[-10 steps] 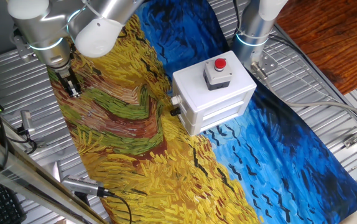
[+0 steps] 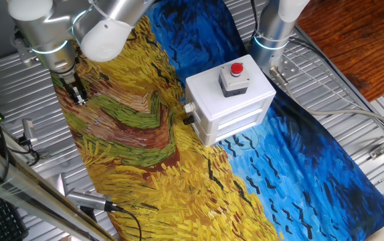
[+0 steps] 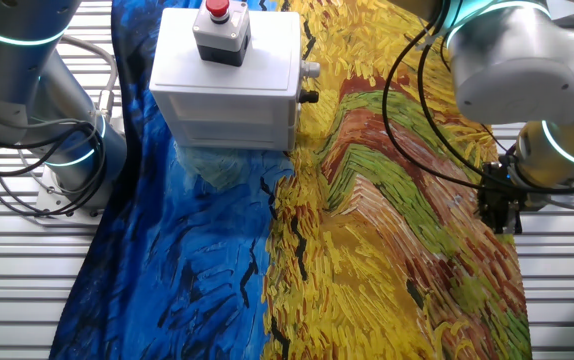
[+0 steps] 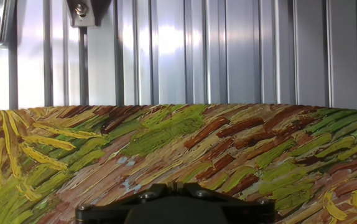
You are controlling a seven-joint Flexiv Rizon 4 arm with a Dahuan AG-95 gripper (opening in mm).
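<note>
My gripper [image 2: 79, 99] hangs at the left edge of the painted cloth [image 2: 145, 194] in exterior view 1, pointing down. In the wrist view the black fingertips [image 4: 160, 189] meet at the bottom centre, and nothing shows between them. Below and ahead of them lies the cloth's green and brown patch, with no loose object on it. From exterior view 2, the dark gripper [image 3: 502, 205] appears at the right, close to the cloth's edge; its height over the cloth is hard to judge.
A white box [image 2: 231, 100] with a red-topped emergency button [image 2: 235, 77] stands mid-cloth. Near the cloth's lower left, a silver device [image 2: 88, 199] trails a black cable. Ribbed metal table [image 4: 241, 56] surrounds the cloth. Its yellow and blue front stretch is free.
</note>
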